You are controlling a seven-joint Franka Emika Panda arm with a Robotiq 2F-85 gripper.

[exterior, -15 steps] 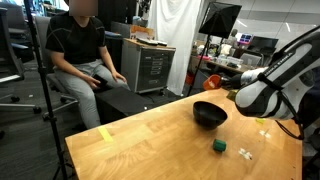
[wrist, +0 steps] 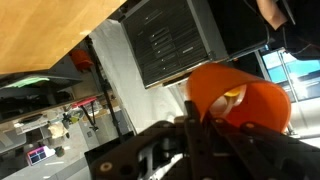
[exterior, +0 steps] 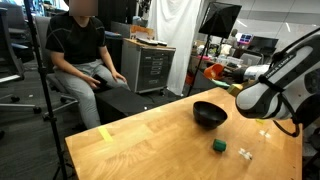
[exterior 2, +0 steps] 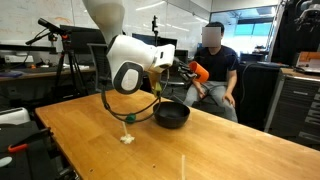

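Note:
An orange cup-like object [exterior: 213, 72] is held up in the air by my gripper [exterior: 229, 80], which is shut on it. In exterior view 2 the orange object [exterior 2: 201, 73] is tilted beyond my gripper [exterior 2: 186, 70]. The wrist view shows the orange object [wrist: 262, 112] large and close at the right; how the fingers meet it is hard to make out there. Below and a little nearer stands a black bowl [exterior: 209, 116] on the wooden table [exterior: 150, 145]. The bowl [exterior 2: 172, 116] stays clear of the gripper; its dark inside can be seen.
A small dark green block [exterior: 219, 145] and a small white item [exterior: 245, 154] lie on the table near the bowl. A seated person [exterior: 83, 50] is beyond the table's far edge. The left part of the table is mostly bare.
The orange object and my gripper have risen slightly, and the object's tilt looks changed. The bowl, the green block and the white item have stayed in place.

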